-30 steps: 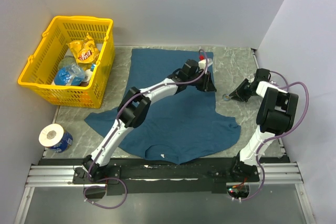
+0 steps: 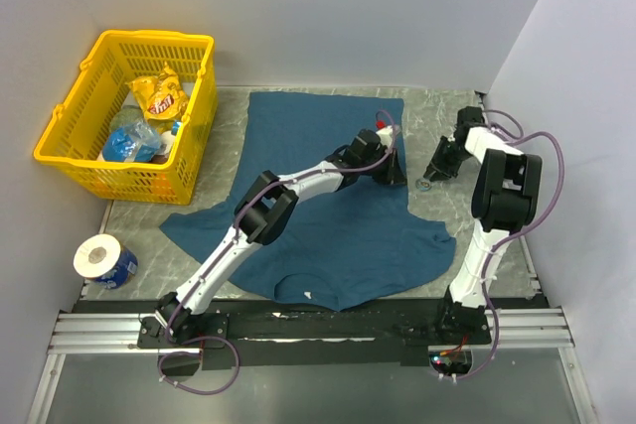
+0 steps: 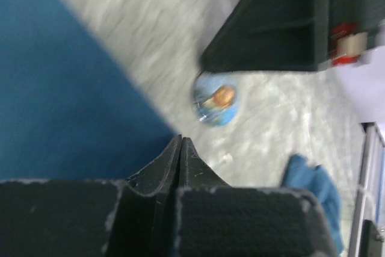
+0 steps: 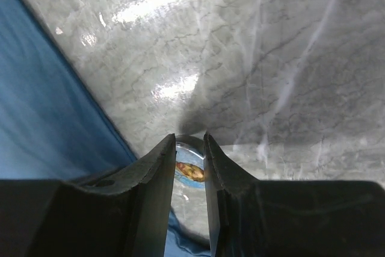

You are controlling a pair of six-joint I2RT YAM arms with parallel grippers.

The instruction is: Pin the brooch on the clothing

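Observation:
The blue clothing (image 2: 328,215) lies spread over the table. My left gripper (image 2: 400,180) is at its right edge; in the left wrist view its fingertips meet against the cloth border, shut on the fabric. Just off that edge, the round brooch (image 2: 424,185), blue with a golden middle, rests on the bare tabletop. In the right wrist view the brooch (image 4: 189,171) shows through the narrow gap of my right gripper, which is part open. From the left wrist view, the dark right fingertips (image 3: 210,61) are close by the brooch (image 3: 215,99); contact cannot be told.
A yellow basket (image 2: 129,191) with snack bags stands at the far left, and a white paper roll in blue wrapping is in front of it. Bare marble-patterned tabletop (image 2: 447,116) lies to the right of the cloth. A wall rises beyond the right arm.
The right gripper and arm have shifted left and the gripper has turned steeper beside the brooch. The left gripper has come slightly down along the cloth edge, and its fingers have drawn together.

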